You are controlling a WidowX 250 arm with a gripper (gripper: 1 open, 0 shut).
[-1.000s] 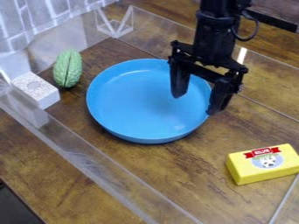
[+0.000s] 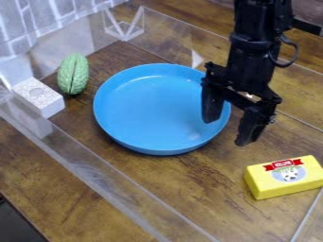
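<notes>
My black gripper [image 2: 237,121] hangs over the right rim of a round blue plate [image 2: 151,106], its two finger assemblies spread apart, one over the plate and the other just right of it, with nothing visible between them. A yellow box with a red and white label [image 2: 285,178] lies at the lower right, below and right of the gripper.
A green leafy object [image 2: 72,74] lies at the upper left, with a white block [image 2: 38,93] below it. Clear walls run along the left. Bare wooden surface shows at the bottom and right.
The gripper has turned and shifted slightly, its right finger moving down and toward the right. The plate, box and other objects have stayed in place.
</notes>
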